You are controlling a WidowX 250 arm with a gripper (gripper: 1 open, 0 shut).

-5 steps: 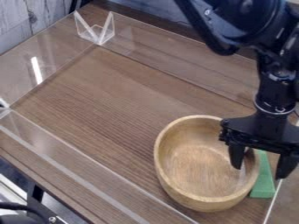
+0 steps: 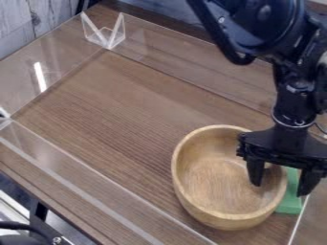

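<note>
A light wooden bowl (image 2: 211, 182) stands at the lower right of the table, with a green flat object (image 2: 290, 201) partly under or beside its right side. My black gripper (image 2: 281, 177) is low over the bowl's right rim, its fingers on either side of that rim area. Whether it grips the rim, or how far its fingers are apart, is hard to tell.
The wooden table (image 2: 115, 105) is clear in its middle and left, with clear plastic brackets (image 2: 105, 31) at the far left corner. Cables lie beyond the near left edge.
The bowl has shifted slightly to the right over the last second, while my gripper has shifted slightly left.
</note>
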